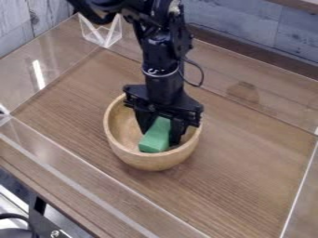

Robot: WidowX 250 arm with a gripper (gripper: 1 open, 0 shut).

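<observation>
A light wooden bowl (147, 159) sits on the wooden tabletop near the centre of the view. Inside it lies a green block (152, 139). My black gripper (162, 128) reaches down into the bowl from above and is shut on the green block, whose upper part and far side it partly hides. The exact places of the fingertips against the block are hard to make out.
The wooden table (248, 177) is clear to the left and right of the bowl. A small, clear plastic piece (102, 26) stands at the back left, and grey plank walls border the table behind. Dark cables lie at the lower left, off the table.
</observation>
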